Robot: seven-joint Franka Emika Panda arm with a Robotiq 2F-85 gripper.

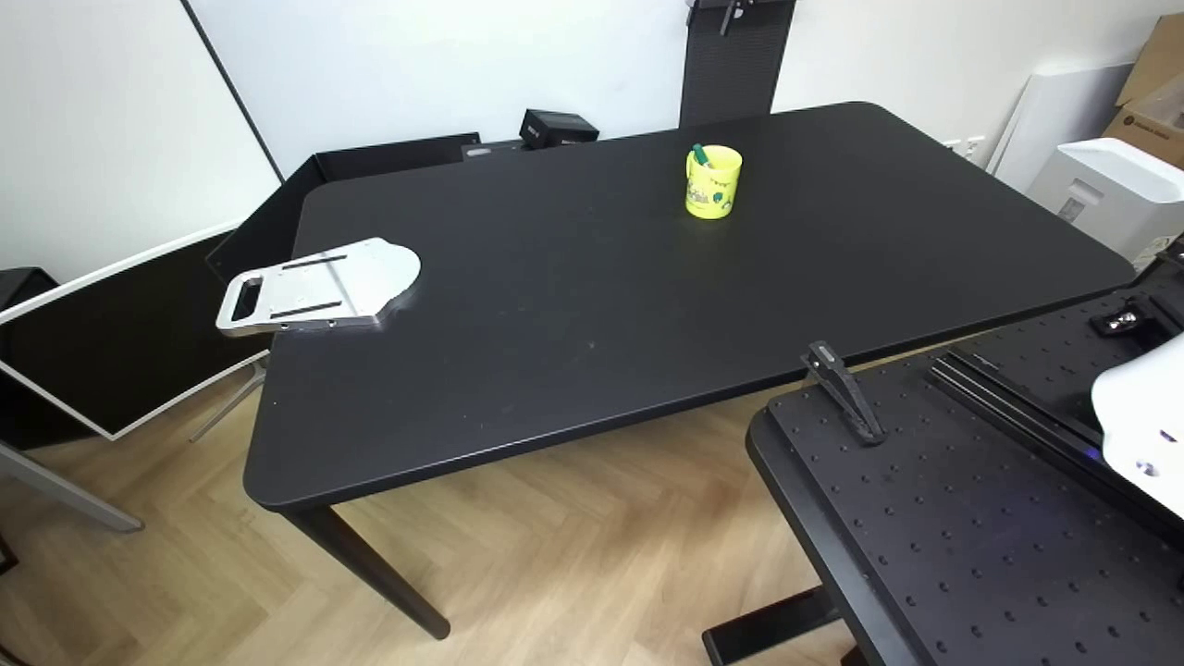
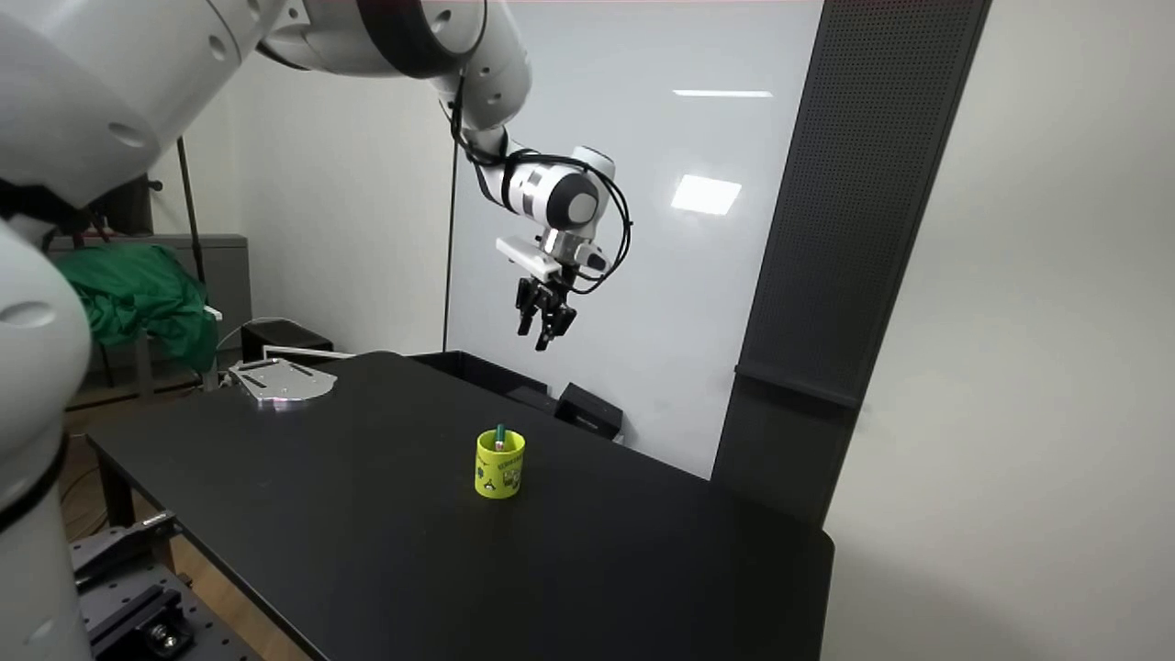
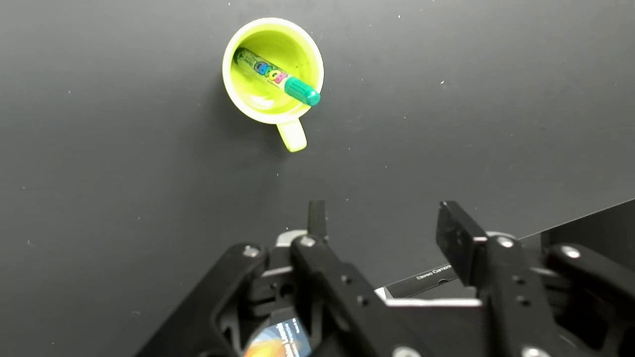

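A yellow mug (image 1: 711, 191) stands upright on the black table. Inside it leans a marker (image 3: 275, 76), its green cap resting at the rim near the handle. From above, the wrist view shows the mug (image 3: 309, 56) beyond my fingertips, with its handle (image 3: 292, 136) pointing toward them. My gripper is open, with bare table and part of a dark box seen between its fingers. In the second exterior view the gripper (image 2: 542, 336) hangs in the air, well above the mug (image 2: 500, 470) and clear of it. Only a tip of the gripper shows at the top of the first exterior view.
A silver plate with a handle slot (image 1: 322, 284) lies at the table's left edge, partly overhanging. Dark boxes (image 2: 589, 409) stand just behind the table's back edge. Most of the tabletop (image 1: 533, 322) is clear.
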